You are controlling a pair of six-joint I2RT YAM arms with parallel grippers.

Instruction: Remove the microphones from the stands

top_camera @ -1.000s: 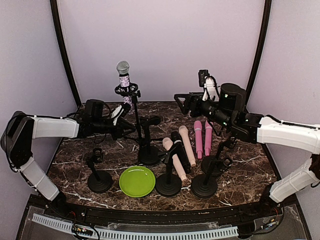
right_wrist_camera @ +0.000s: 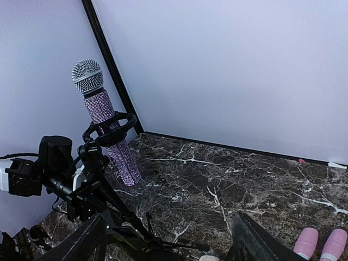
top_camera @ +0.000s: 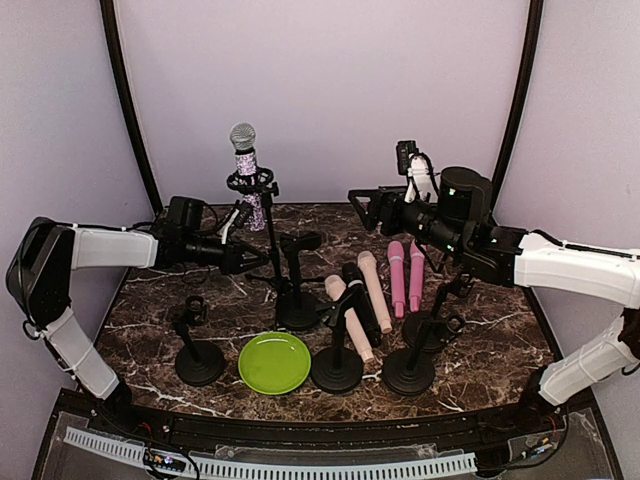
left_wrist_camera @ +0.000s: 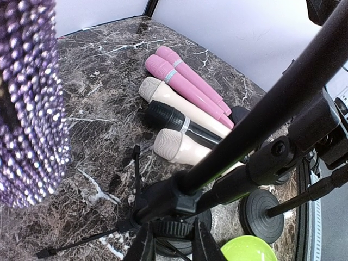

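A glittery purple microphone (top_camera: 245, 155) with a silver head sits upright in the ring holder of a tall black stand (top_camera: 273, 230), also seen at upper left in the right wrist view. My left gripper (top_camera: 250, 258) is shut on the knob at the foot of the stand's pole; in the left wrist view its fingers are at the bottom around this black fitting, with the sparkly handle (left_wrist_camera: 27, 103) close at left. My right gripper (top_camera: 368, 205) hangs raised to the right of the microphone, apart from it, its fingers part open with nothing visible between them.
Pink microphones (top_camera: 396, 275), cream and black ones lie right of the stand. A green plate (top_camera: 275, 362) is at the front, among several black stands (top_camera: 200, 362). The back left of the table is fairly clear.
My left gripper and arm have shifted slightly left, and the microphone and stand top with them. The right arm is almost unchanged.
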